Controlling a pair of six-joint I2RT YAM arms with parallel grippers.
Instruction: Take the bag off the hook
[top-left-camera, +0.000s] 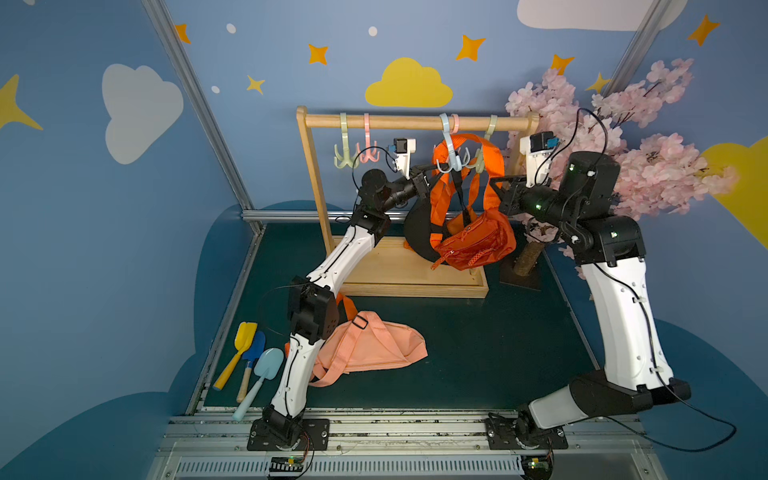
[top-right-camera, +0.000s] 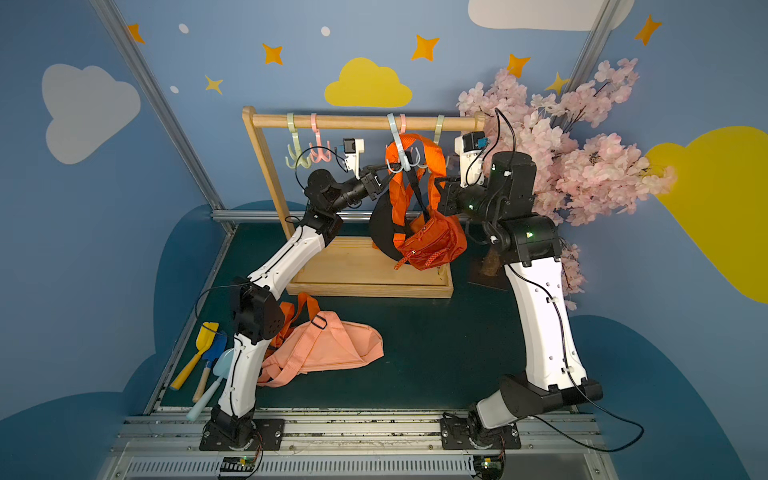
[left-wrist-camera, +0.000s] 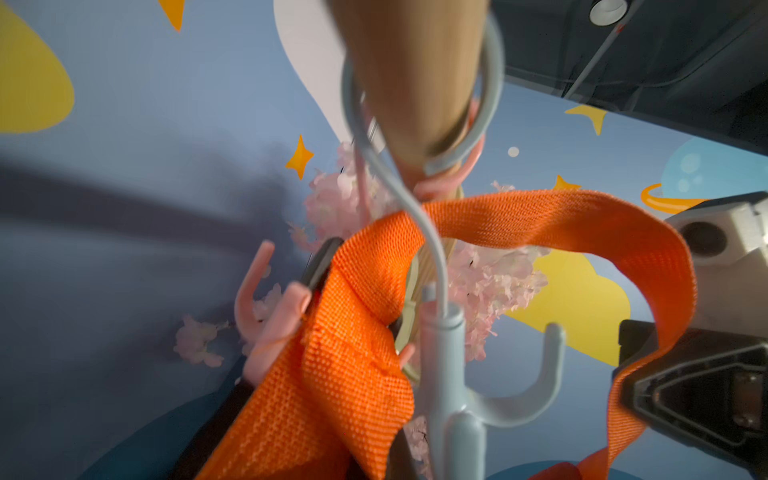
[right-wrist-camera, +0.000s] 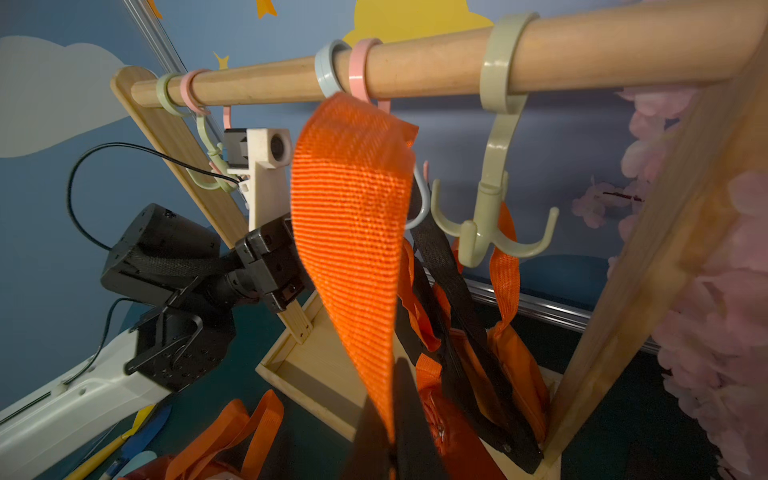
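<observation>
The orange bag (top-left-camera: 478, 241) hangs below the rack bar, its orange strap (left-wrist-camera: 552, 220) arching up behind the stem of the light blue hook (left-wrist-camera: 444, 364). Whether the strap bears on a prong cannot be made out. My left gripper (top-right-camera: 393, 173) is shut beside this hook; a fold of strap narrows into its fingertips at the bottom of the left wrist view, where the fingers are mostly covered. On the other side, my right gripper is shut on the strap, which tapers down between its fingers in the right wrist view.
A green hook (right-wrist-camera: 488, 200) hangs close on the right, with orange and black straps behind it. Pink blossoms (top-left-camera: 552, 120) crowd the right post. A salmon bag (top-left-camera: 380, 344) and several small shovels (top-left-camera: 268, 364) lie at front left. The front right floor is clear.
</observation>
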